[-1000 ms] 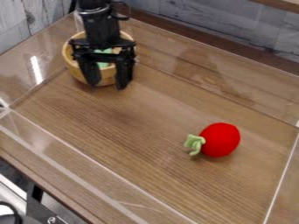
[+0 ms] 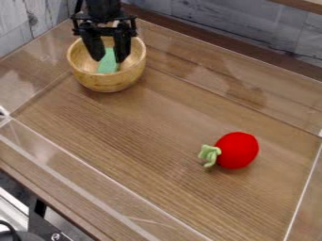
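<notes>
My gripper [image 2: 104, 33] is at the top left, over the back of a wooden bowl [image 2: 107, 79], its dark fingers reaching down at the bowl's rim. A green object [image 2: 107, 62] lies inside the bowl, just below the gripper. Whether the fingers are open or touching the green object is hard to tell. A red plush vegetable [image 2: 236, 151] with a light green stem rests on the table at the lower right.
The wooden table [image 2: 138, 160] is bare through the middle and front. Walls of the work area edge it at the top left and right, and a dark cable shows at the bottom left corner.
My gripper has moved back and to the left, from over the bowl's right and front part to its back. The red vegetable is unmoved.
</notes>
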